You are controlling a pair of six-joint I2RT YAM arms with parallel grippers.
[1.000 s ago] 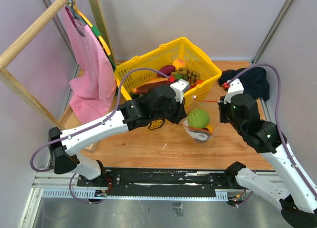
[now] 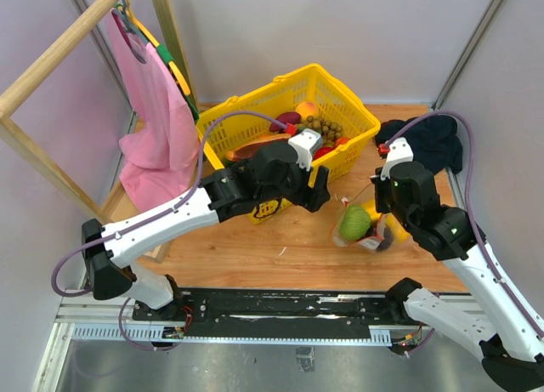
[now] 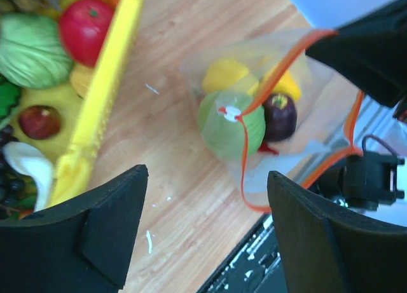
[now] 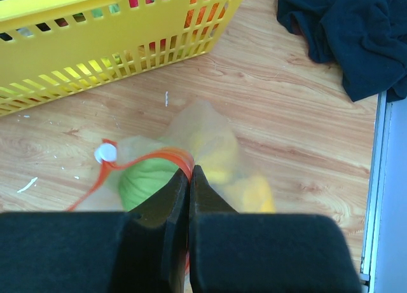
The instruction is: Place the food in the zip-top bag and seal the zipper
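Observation:
The clear zip top bag (image 3: 219, 124), edged with an orange zipper band (image 3: 280, 77), hangs with its mouth gaping. Inside lie a green cabbage (image 2: 354, 224), yellow food (image 3: 229, 75) and a dark purple item (image 3: 280, 117). A white slider (image 4: 105, 153) sits on the band. My right gripper is shut on the bag's edge, the orange band running in between its fingertips. To the bag's left, my left gripper (image 2: 320, 192) stands open and apart from it; in the left wrist view only tabletop shows between its fingers.
Behind the bag is a yellow basket (image 2: 361, 128) full of fruit and vegetables, close to the left gripper. Dark cloth (image 2: 423, 145) lies at the back right, and a pink garment (image 2: 157, 111) hangs on a wooden rack at left. Bare tabletop (image 2: 280, 260) lies front left.
The left gripper has opened and come away from the bag's left edge. The bag and its food have swung right and slightly lower, toward the right gripper, which has barely moved.

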